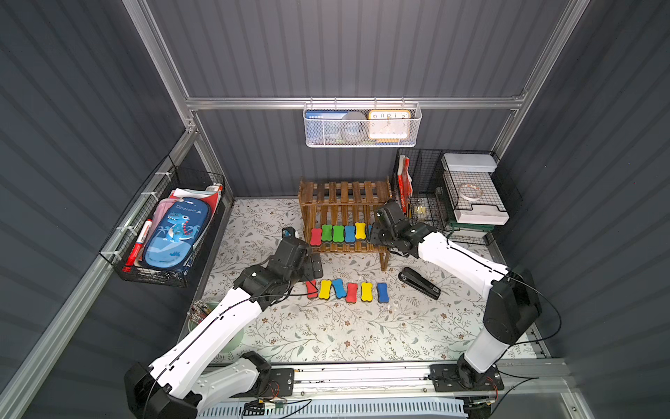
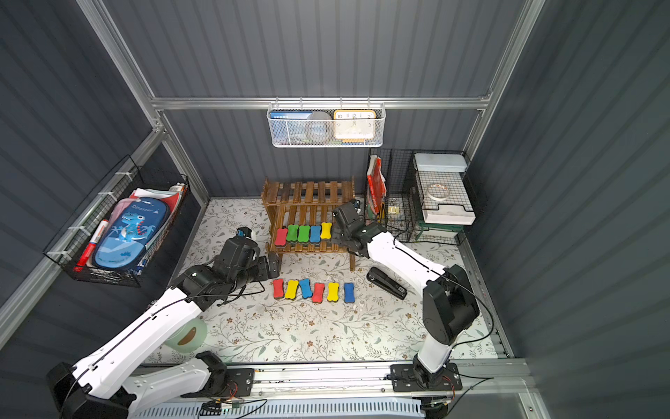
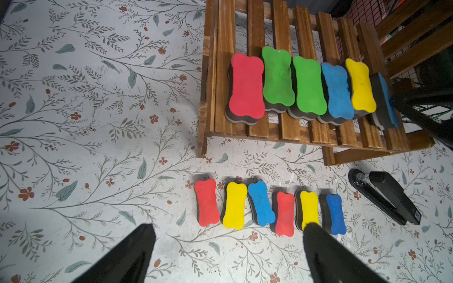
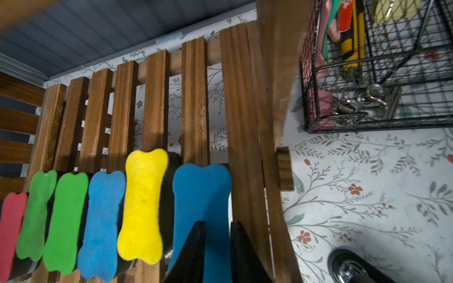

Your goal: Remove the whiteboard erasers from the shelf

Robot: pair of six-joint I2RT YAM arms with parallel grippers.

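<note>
A row of whiteboard erasers sits on the slatted wooden shelf: a red one, two green ones, a blue one, a yellow one and, at the right end, another blue eraser. My right gripper is at this end eraser, fingers drawn in with blue showing between its fingers. That eraser leans in the left wrist view, still among the slats. Its lower end is partly hidden by the fingers. My left gripper stands wide open over the table, holding nothing.
Several erasers lie in a line on the table before the shelf, from a red one to a blue one. A black stapler lies to their right. A wire basket stands beside the shelf.
</note>
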